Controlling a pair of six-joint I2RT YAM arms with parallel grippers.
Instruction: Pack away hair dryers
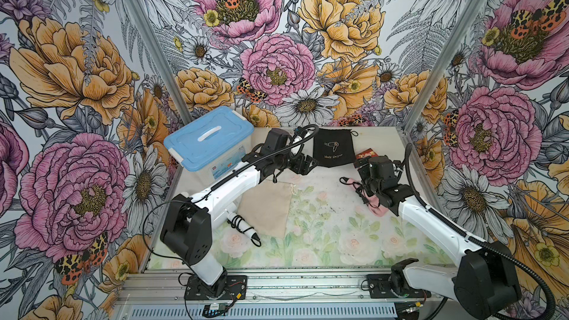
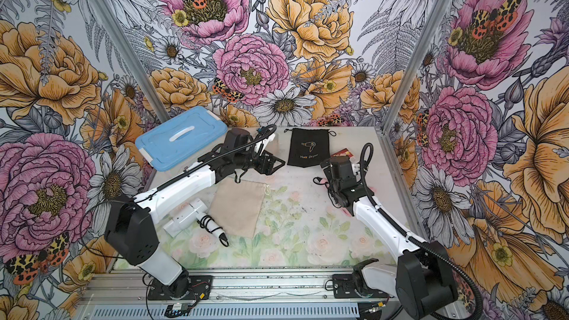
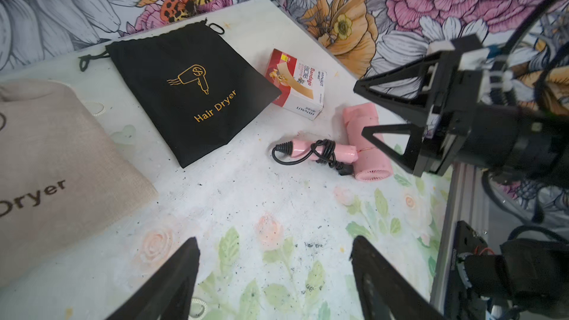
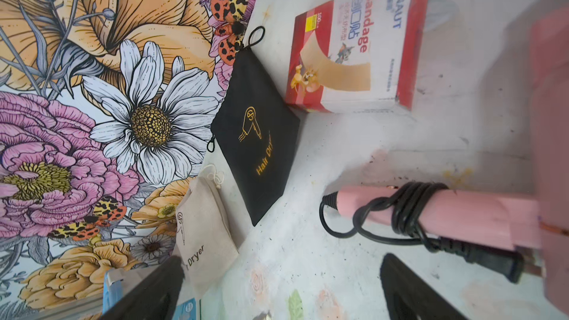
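Note:
My open left gripper hangs over the middle of the table, near the back, its fingers empty. My right gripper is open above the pink hair dryer, whose black cord is wrapped on its handle. At the back lies the black "Hair Dryer" bag, with a beige "Hair Dryer" bag left of it, mostly hidden behind my left arm in the top views. A white hair dryer with wrapped cord lies at front left, beside a plain beige bag.
A clear bin with a blue lid stands at back left. A red-and-white bandage box lies between the black bag and the pink dryer. The front middle of the table is clear.

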